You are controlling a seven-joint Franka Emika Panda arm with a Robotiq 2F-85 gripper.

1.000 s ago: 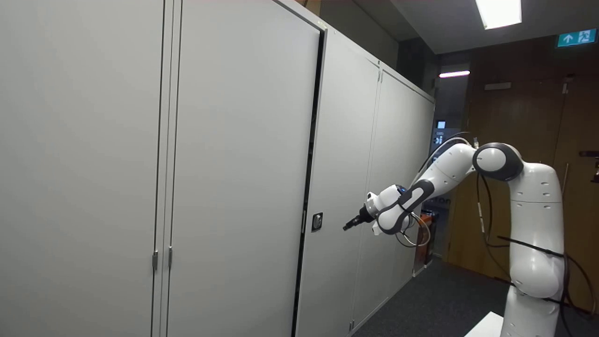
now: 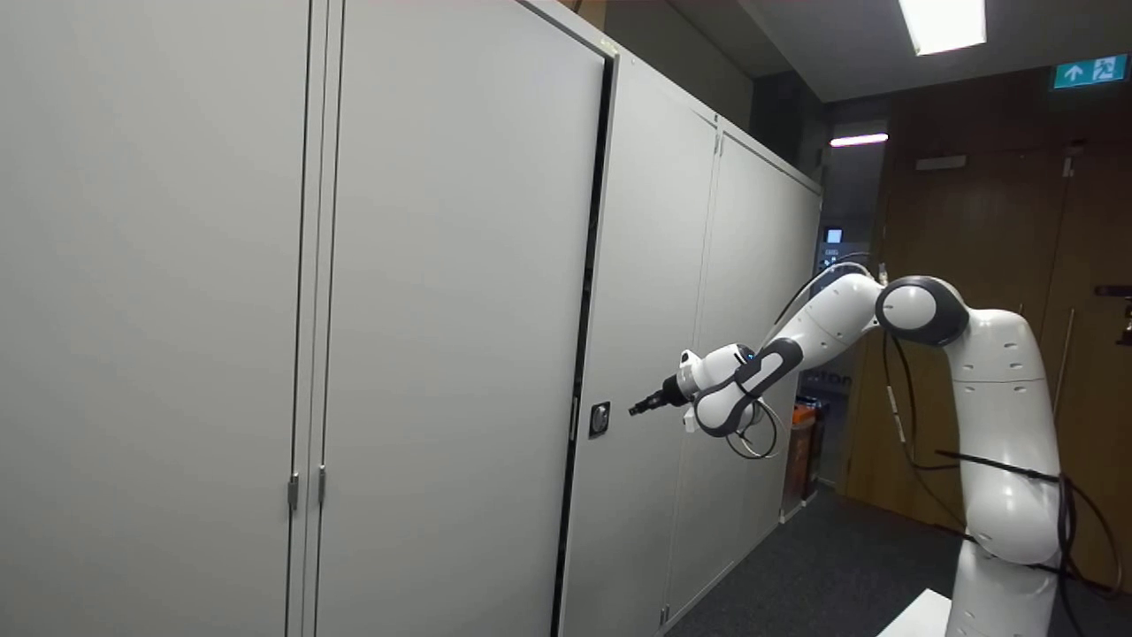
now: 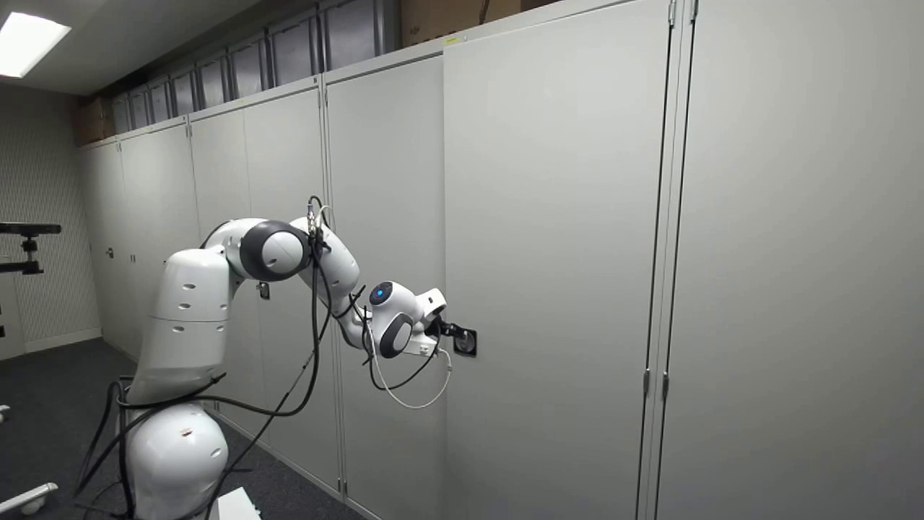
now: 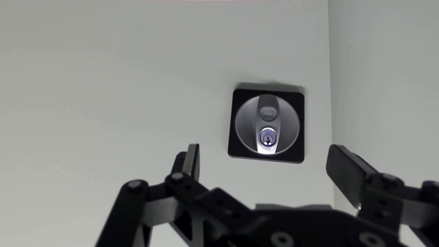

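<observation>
In the wrist view a round metal handle (image 4: 267, 123) with a keyhole sits in a black square plate, near the edge of a grey cabinet door (image 4: 123, 90). My gripper is open, its two fingers wide apart with nothing between them. The handle shows above the gap, between the fingers' left and right positions. From exterior view 1, the gripper (image 2: 633, 410) points toward the handle (image 2: 600, 418), a short space apart. Exterior view 2 shows the handle (image 3: 465, 341) just beyond the gripper, partly covered by it.
That door (image 2: 649, 255) stands slightly ajar, with a dark gap along its edge beside the neighbouring grey door (image 2: 456, 318). More cabinet doors (image 3: 156, 191) line the wall. Cables (image 3: 312, 364) hang loosely from the arm. Open floor (image 2: 828, 552) lies in front of the cabinets.
My arm has reached further left in exterior view 1, bringing the gripper closer to the handle and a little higher. The doors look unmoved.
</observation>
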